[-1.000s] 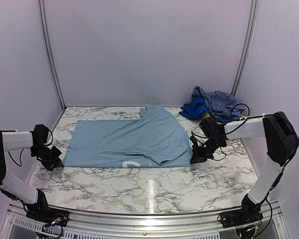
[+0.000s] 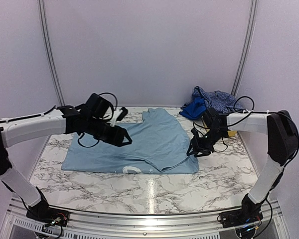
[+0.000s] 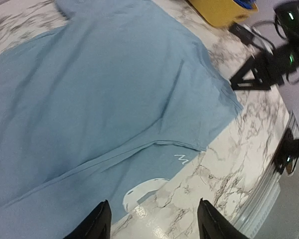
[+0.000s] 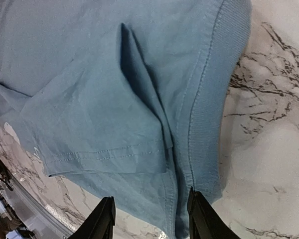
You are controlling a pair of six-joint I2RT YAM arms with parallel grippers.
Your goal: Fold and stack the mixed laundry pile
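Note:
A light blue garment (image 2: 159, 139) lies spread on the marble table, white print on its front edge and a raised part at its back. In the top view my left gripper (image 2: 123, 137) hangs over its middle; in the left wrist view it (image 3: 152, 219) stands open above the cloth, holding nothing. My right gripper (image 2: 196, 149) is low at the garment's right end. In the right wrist view it (image 4: 150, 216) is open over a creased, folded corner and hem (image 4: 104, 139), with nothing seen held between the fingers.
A yellow bin (image 3: 214, 10) at the back right holds rumpled blue and patterned laundry (image 2: 219, 102). Bare table (image 2: 109, 191) runs along the front and at both sides of the garment. Walls surround the table at back and sides.
My left arm has swung from the far left to over the garment's middle. The garment's front edge moved slightly toward the front earlier. The right arm has shifted slightly.

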